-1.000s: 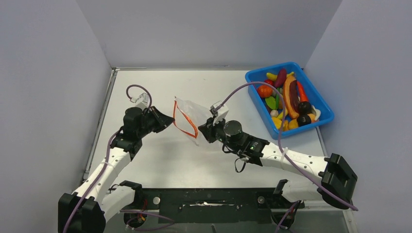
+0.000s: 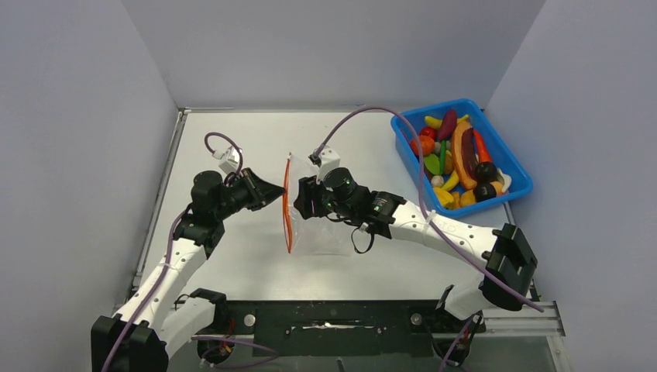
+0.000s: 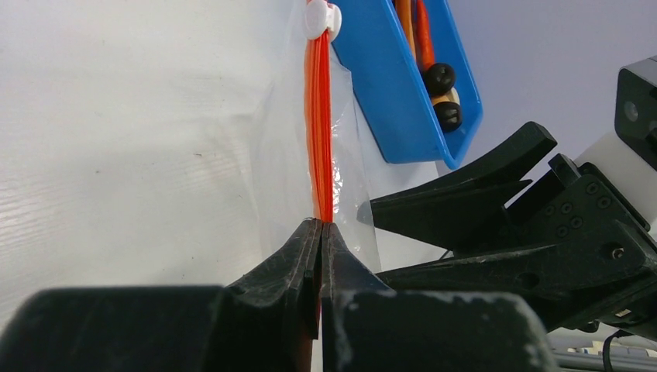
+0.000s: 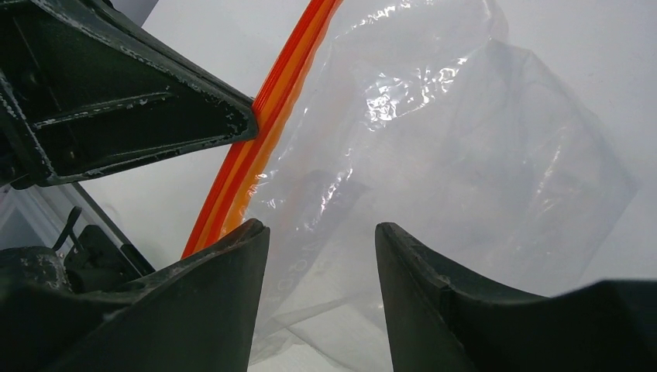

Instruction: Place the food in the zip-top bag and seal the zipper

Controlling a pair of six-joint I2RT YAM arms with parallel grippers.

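Note:
The clear zip top bag (image 4: 465,147) has an orange zipper strip (image 3: 318,124) along its mouth and a white slider (image 3: 321,19) at the far end. My left gripper is shut on the strip's edge, partway along it. In the top view the strip (image 2: 286,208) runs nearly straight, its two sides close together. My right gripper is open, over the film just right of the strip. Clear film shows beyond its spread fingers, and nothing is gripped. No food shows inside the bag. The food (image 2: 463,155) lies in the blue bin.
The blue bin (image 2: 411,161) stands at the right rear, full of toy fruit and vegetables. White table (image 2: 248,271) is bare behind and in front of the bag. Walls border the sides and back, and the two grippers are close together.
The right gripper has moved left and slightly up in the top view and opened. The bag's mouth, a wide orange loop before, has narrowed to a nearly straight line. The left arm has barely moved.

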